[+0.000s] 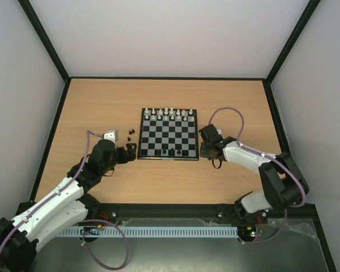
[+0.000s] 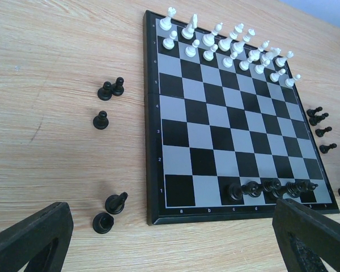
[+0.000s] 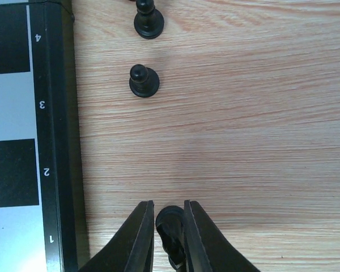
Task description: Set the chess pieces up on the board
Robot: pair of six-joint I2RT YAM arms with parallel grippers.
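The chessboard [image 1: 168, 134] holds white pieces [image 2: 209, 37] along its far side and several black pieces [image 2: 252, 188] on the near row. My left gripper stands open left of the board, near loose black pawns [image 2: 101, 120]. My right gripper is at the board's right edge, its fingers part open around the top of a black piece [image 3: 174, 239] on the wood; whether they grip it cannot be told. Two more black pieces [image 3: 144, 81] stand farther along the board's edge in the right wrist view.
Bare wooden table [image 1: 102, 99] surrounds the board, clearest behind and in front of it. Dark rails and pale walls bound the table at the back and sides.
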